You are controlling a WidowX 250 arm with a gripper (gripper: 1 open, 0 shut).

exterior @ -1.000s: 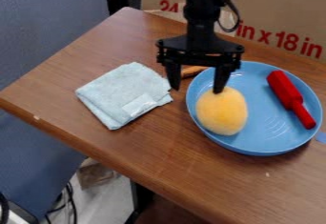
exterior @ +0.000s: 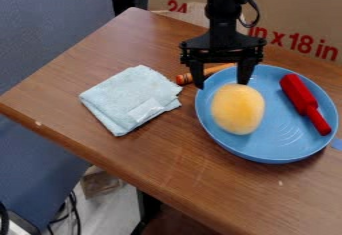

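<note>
My black gripper (exterior: 221,71) hangs above the back-left rim of a blue plate (exterior: 267,147), its two fingers spread apart over an orange carrot-like item (exterior: 185,78). On the plate lie a yellow oval object (exterior: 238,109) and a red bottle-like object (exterior: 305,104). A folded pale blue cloth (exterior: 130,100) rests on the wooden table to the left of the plate.
A cardboard box (exterior: 294,9) stands behind the table. The table (exterior: 94,49) is clear at the back left and in front. Its left edge drops to the floor, where some cables show.
The gripper moved slightly back and to the right. The yellow object shifted slightly back and to the right on the plate; the other objects look unmoved.
</note>
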